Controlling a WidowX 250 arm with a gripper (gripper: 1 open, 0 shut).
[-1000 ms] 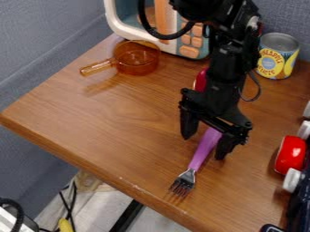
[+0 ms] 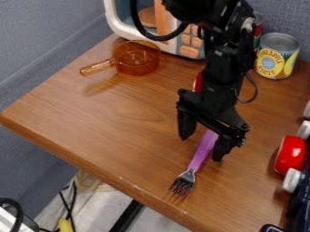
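Note:
My black gripper [image 2: 208, 136] hangs low over a purple-handled fork [image 2: 194, 166], whose silver tines point toward the front of the wooden table [image 2: 103, 131]. The fork's upper handle passes behind or between my fingers; whether they hold it is unclear, as is how far apart they are.
An amber pan [image 2: 136, 57] sits at the back left beside a toy microwave [image 2: 123, 14]. A yellow can [image 2: 277, 56] stands at the back right. A red bottle [image 2: 289, 155] and dark objects line the right edge. The table's left half is clear apart from the amber pan.
My gripper is now a little further left than a moment ago. The fork looks unmoved.

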